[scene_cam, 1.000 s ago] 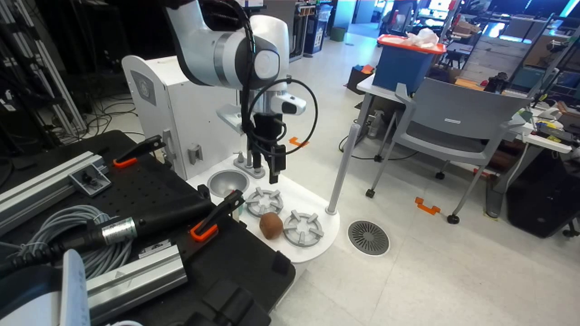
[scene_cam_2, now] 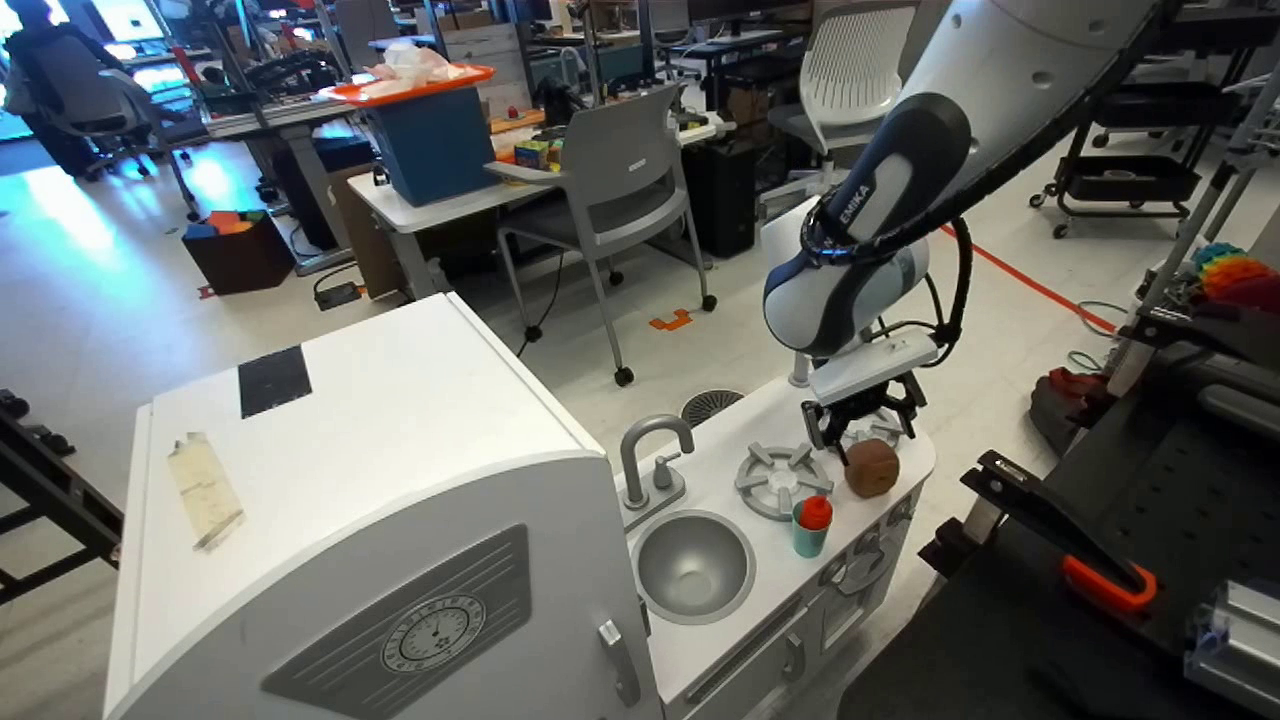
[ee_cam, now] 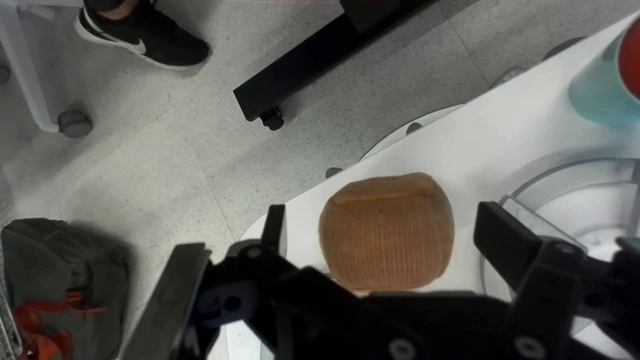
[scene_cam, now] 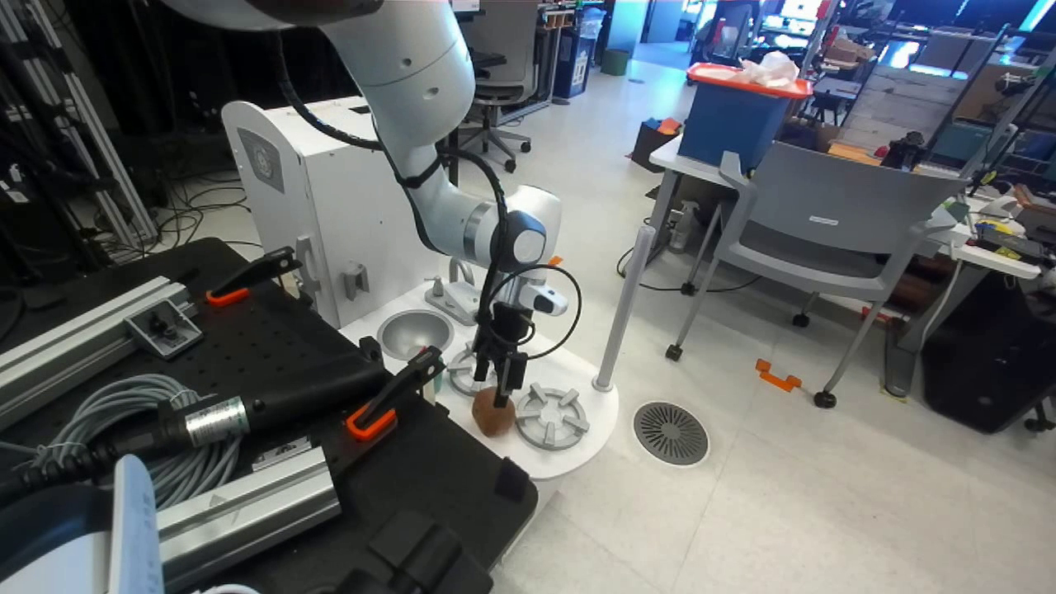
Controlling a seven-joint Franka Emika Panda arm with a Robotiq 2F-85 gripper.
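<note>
A round brown object (ee_cam: 388,237) with a ribbed front sits on the white counter of the toy kitchen, near its front edge; its brown side also shows in exterior view 2 (scene_cam_2: 872,469). My gripper is open. In the wrist view its two black fingers (ee_cam: 274,228) stand wide to the left and right of the brown object, with bare counter visible on both sides of it. Exterior view 1 has the gripper (scene_cam: 497,386) low over the counter, one fingertip overlapping the object's outline. Whether it touches cannot be told.
Two grey burners (scene_cam_2: 782,481) lie close by. A teal cup (scene_cam_2: 809,534) with a red item in it stands beside the grey sink (scene_cam_2: 693,566). The faucet (scene_cam_2: 649,462) rises behind the sink, and a grey post (scene_cam: 625,307) stands at the counter's edge.
The arm has come down and slightly right, from high above the counter to just over the brown object. The brown object has not visibly moved.
</note>
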